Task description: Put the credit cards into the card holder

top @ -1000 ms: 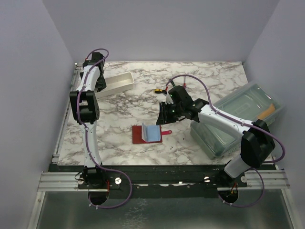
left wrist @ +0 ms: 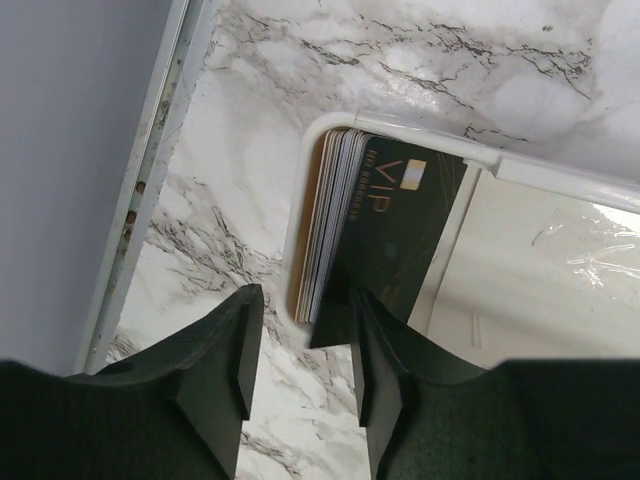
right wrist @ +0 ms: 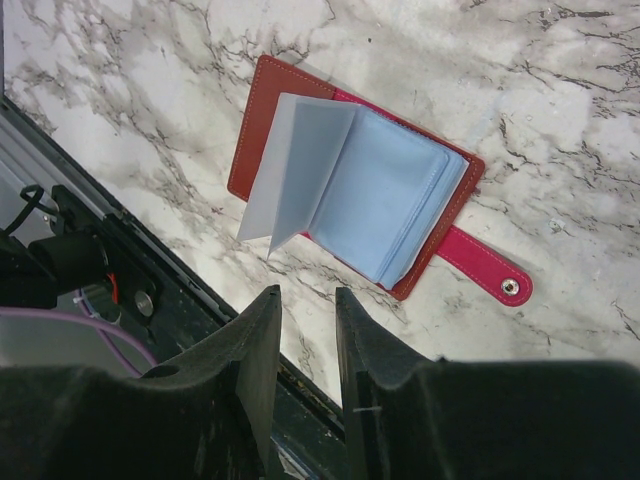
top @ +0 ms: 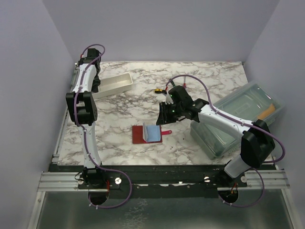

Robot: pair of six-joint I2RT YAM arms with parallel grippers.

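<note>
In the left wrist view, several cards stand in a row at the end of a white tray (left wrist: 590,190). A black VIP card (left wrist: 400,205) leans against these upright cards (left wrist: 330,215). My left gripper is open above the tray's near edge, its right fingertip overlapping the black card's lower part in that view; nothing is pinched between the fingers. The brown and red card holder (right wrist: 265,115) lies unfolded with its clear sleeves (right wrist: 385,195) showing, one leaf raised. Close to it, my right gripper is open and empty.
A grey, clear-lidded bin (top: 238,117) stands at the right, below the right arm. A small yellow and black item (top: 158,90) lies at the back middle. Bare marble table (top: 114,129) separates tray and holder.
The left arm has shifted slightly to the left over the tray. The right arm and the card holder look the same.
</note>
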